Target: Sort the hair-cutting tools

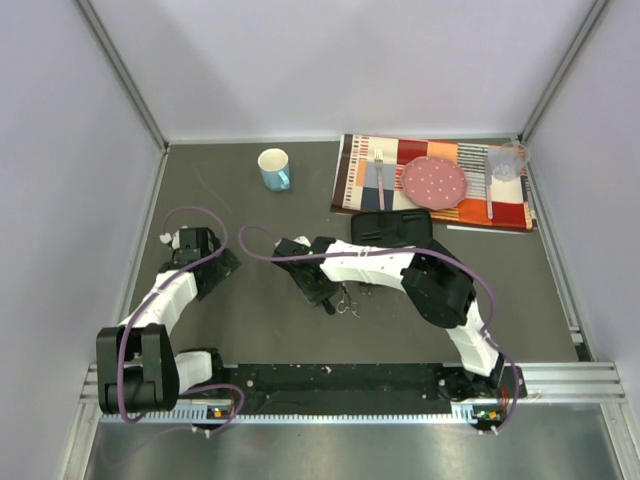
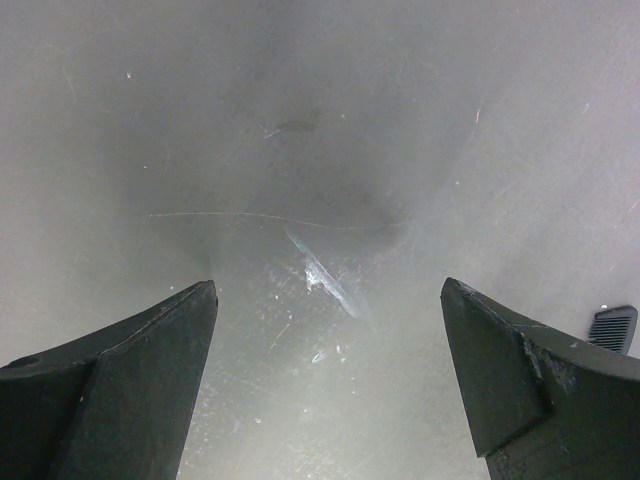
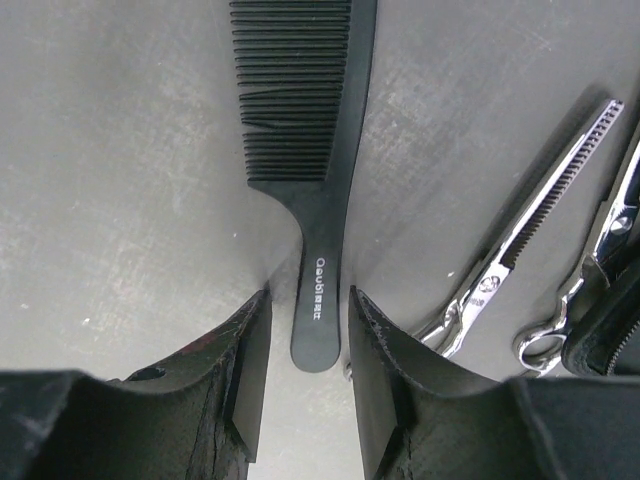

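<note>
A black comb (image 3: 322,240) lies on the grey table in the right wrist view, its handle end between the fingertips of my right gripper. That gripper is part open, with bare table showing on both sides of the handle. Thinning scissors (image 3: 490,280) lie just right of the comb, and a second pair of scissors (image 3: 590,270) is farther right. A black case (image 1: 392,229), open, sits behind the right arm in the top view. My left gripper is open over bare table, with the tip of a comb (image 2: 613,327) showing at the far right.
A blue mug (image 1: 274,170) stands at the back. The striped placemat (image 1: 350,185) at the back right bears a fork (image 1: 380,180), a pink plate (image 1: 434,182), a knife (image 1: 489,190) and a clear glass (image 1: 508,160). Open table lies between the arms.
</note>
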